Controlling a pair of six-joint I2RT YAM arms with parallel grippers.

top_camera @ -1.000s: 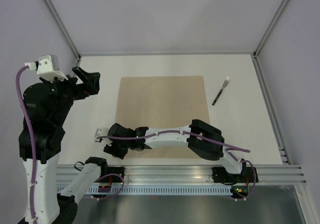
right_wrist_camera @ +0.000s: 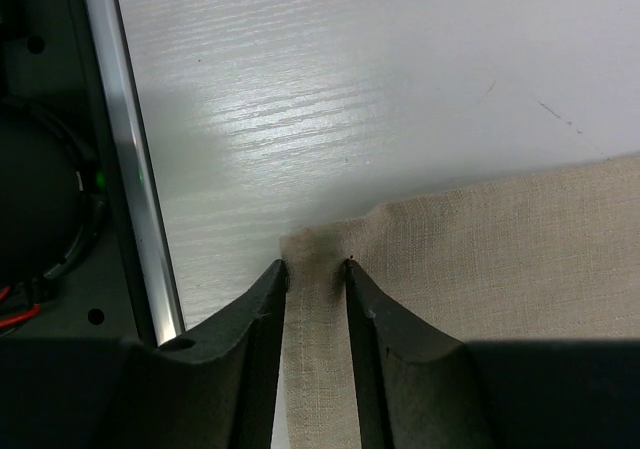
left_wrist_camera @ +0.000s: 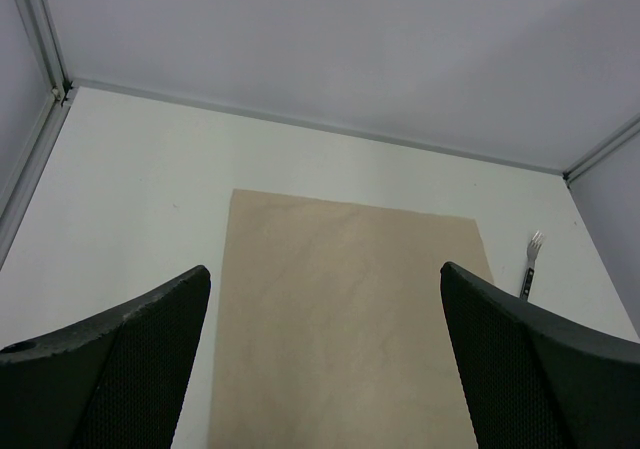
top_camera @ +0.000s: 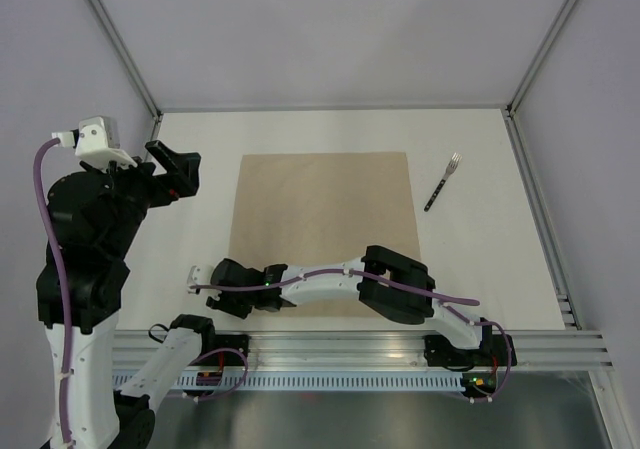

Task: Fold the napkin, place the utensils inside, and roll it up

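A tan napkin (top_camera: pixel 320 194) lies flat on the white table. My right gripper is down at its near-left corner, with the fingertips either side of the slightly rumpled corner, a short gap between them; whether they grip the cloth is unclear. The right arm crosses over the napkin's near part in the top view. My left gripper hangs raised at the left, open and empty, looking across the napkin. A fork (top_camera: pixel 440 182) with a black handle lies on the table to the right of the napkin.
Bare table (top_camera: pixel 185 239) surrounds the napkin at left, back and right. A metal rail (top_camera: pixel 330 347) runs along the front edge, and walls enclose the back and both sides.
Over the last second my right arm shifted slightly to the left at the napkin's near corner. The left arm has barely moved.
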